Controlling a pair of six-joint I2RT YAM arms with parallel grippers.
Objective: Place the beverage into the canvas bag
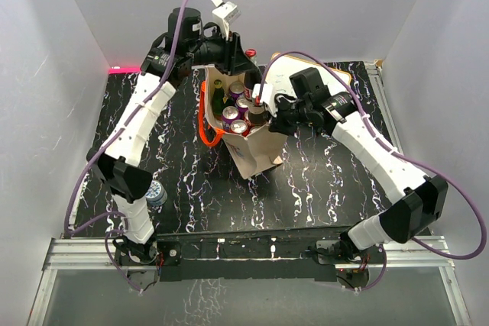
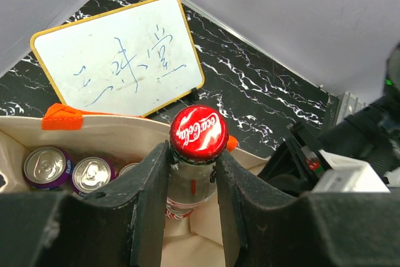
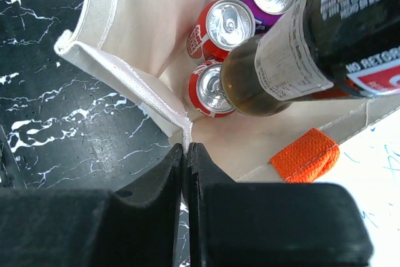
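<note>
The canvas bag (image 1: 256, 150) holds several cans (image 3: 230, 23) and a green bottle (image 1: 218, 97). A Coca-Cola bottle (image 2: 199, 132) hangs partly inside near the right side, held just below its red cap between the fingers of my left gripper. In the right wrist view the bottle (image 3: 281, 60) reaches down among the cans. My right gripper is shut on the bag's rim at the right side.
A whiteboard (image 2: 112, 35) lies behind the bag. A blue-labelled can (image 1: 155, 193) stands at the left front. The table's front middle (image 1: 229, 211) is clear.
</note>
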